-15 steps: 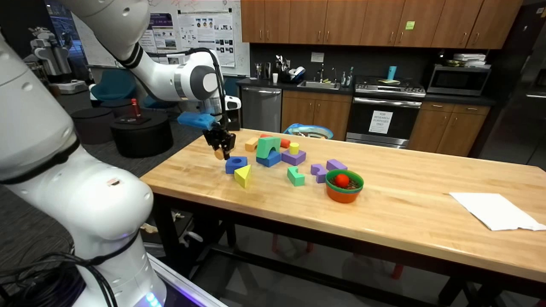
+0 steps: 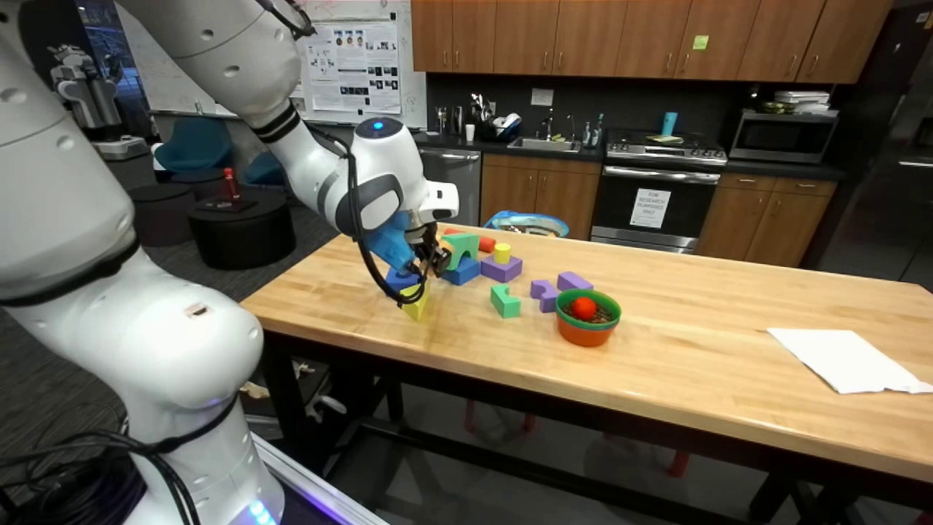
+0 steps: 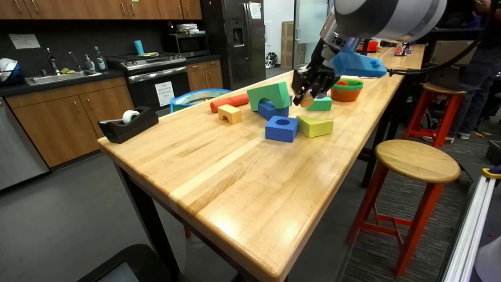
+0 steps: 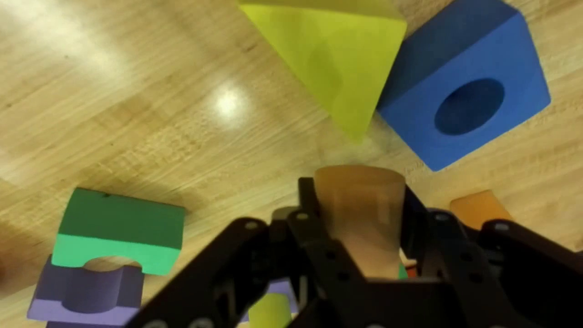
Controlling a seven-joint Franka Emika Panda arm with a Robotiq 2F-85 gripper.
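Observation:
My gripper is shut on a tan-orange block [image 4: 359,183] with a rounded end, which sticks out between the black fingers. In exterior view 2 the gripper [image 3: 306,89] holds this block [image 3: 307,100] above the table, near the yellow wedge [image 3: 315,127] and the blue block with a round hole [image 3: 282,129]. From the wrist, the yellow wedge [image 4: 333,60] and the holed blue block [image 4: 470,104] lie just beyond the held block. The arm partly covers both in exterior view 1.
A green arch [image 3: 269,97] rests on a blue block [image 3: 273,111]. Around them are an orange arch [image 3: 230,113], a red cylinder [image 3: 230,102] and, in exterior view 1, purple blocks [image 2: 501,268]. Stacked bowls [image 2: 587,332] hold a red ball. Right of them, the table is mostly clear.
In exterior view 1 my gripper has moved right, from beside the holed blue block to near the green arch, and the wrist has turned. The tan-orange block was in its fingers before too.

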